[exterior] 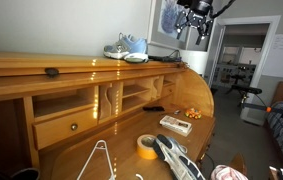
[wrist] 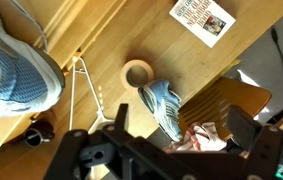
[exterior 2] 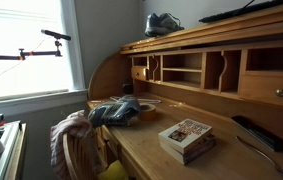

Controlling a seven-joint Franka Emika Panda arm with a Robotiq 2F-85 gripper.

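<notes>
My gripper (exterior: pixel 195 22) hangs high above the desk's far end in exterior view 1. In the wrist view the gripper is open, its fingers wide apart, with a grey shoe (wrist: pixel 161 103) visible on the desktop far below the gap. Beyond lie a tape roll (wrist: pixel 136 73) and a white-covered book or box (wrist: pixel 202 20). A white hanger (wrist: pixel 85 92) rests on the desk to their left. Large at the left edge is a blue-grey shoe (wrist: pixel 23 80), one of the shoes (exterior: pixel 131 47) on the upper shelf.
Beneath the shelf run cubbyholes and a drawer (exterior: pixel 65 126). A black handset (exterior 2: pixel 258 131) lies at the desk's back. A pinkish cloth (exterior 2: pixel 72 135) drapes over a chair by the front edge. Bare desktop (exterior: pixel 126 132) shows behind the tape.
</notes>
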